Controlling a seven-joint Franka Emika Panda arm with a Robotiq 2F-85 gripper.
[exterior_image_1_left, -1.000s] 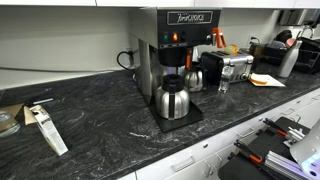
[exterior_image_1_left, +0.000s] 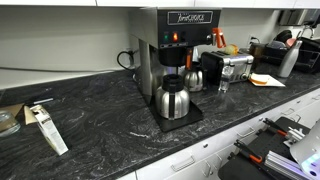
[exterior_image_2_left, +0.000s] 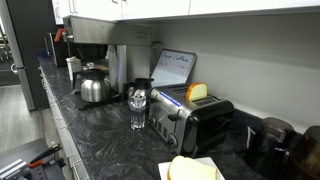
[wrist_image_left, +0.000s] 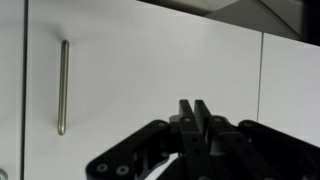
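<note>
In the wrist view my gripper points at a white cabinet door (wrist_image_left: 150, 60). Its two black fingers stand close together, and nothing shows between them. A slim metal handle (wrist_image_left: 64, 88) runs upright on the door, left of the fingers and apart from them. Neither exterior view shows the gripper clearly. On the dark counter, a steel carafe (exterior_image_1_left: 173, 98) stands under the coffee maker (exterior_image_1_left: 158, 60). Farther right is a silver toaster (exterior_image_2_left: 190, 115) with a slice of bread (exterior_image_2_left: 197, 92) sticking out of its top.
A clear bottle (exterior_image_2_left: 138, 108) stands beside the toaster, and more bread (exterior_image_2_left: 190, 170) lies in front of it. A small white carton (exterior_image_1_left: 50, 130) sits at the counter's left end. Bare counter (exterior_image_1_left: 105, 120) lies between carton and coffee maker.
</note>
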